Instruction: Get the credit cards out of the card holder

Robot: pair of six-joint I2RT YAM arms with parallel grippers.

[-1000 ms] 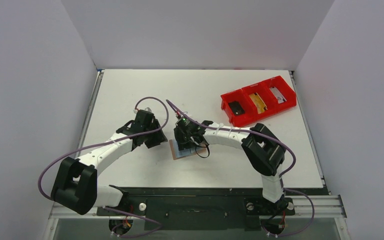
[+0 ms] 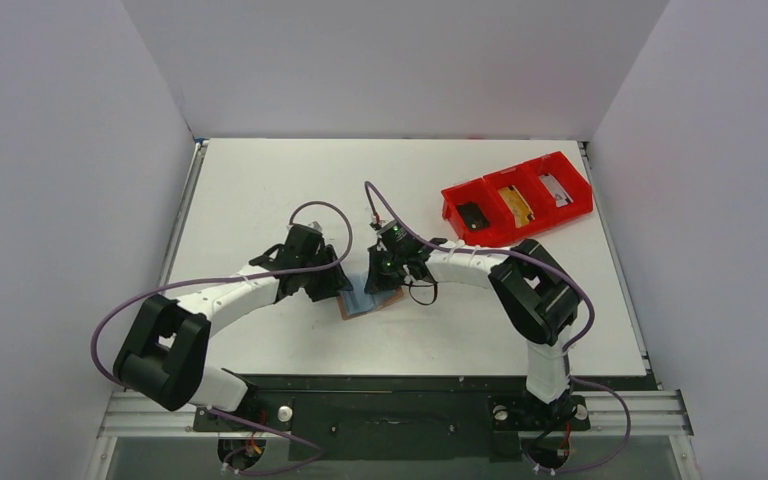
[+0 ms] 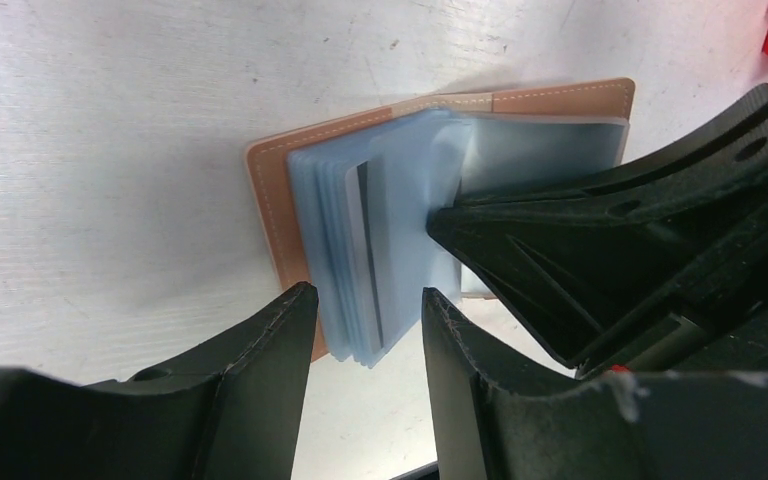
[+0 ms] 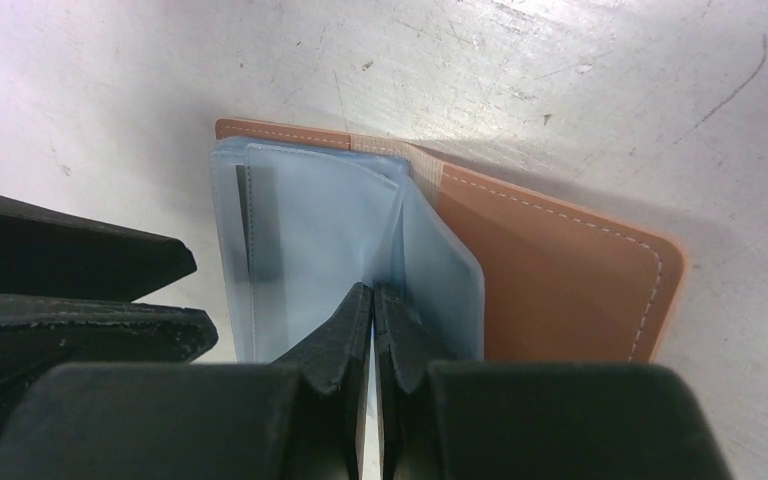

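The card holder (image 2: 343, 310) lies opened on the table, a tan cover with bluish clear sleeves (image 3: 400, 200) bunched along one half. Over its left edge, my left gripper stands open, and the sleeve stack's lower end shows in the gap between its fingers. My right gripper is shut, its tips down against the sleeves near the fold; whether thin plastic is pinched there is hard to see. A pale card edge (image 3: 362, 245) seems to show at a sleeve opening. No card is in either gripper.
A red tray (image 2: 474, 184) with three compartments stands at the back right. It holds a black card (image 2: 472, 216), a gold card (image 2: 516, 205) and a whitish card (image 2: 556, 189). Both grippers are close together; the table's back left is bare.
My left gripper has moved right, onto the holder's left edge. The right gripper shifted slightly right along the sleeves. The holder has stayed in about the same spot.
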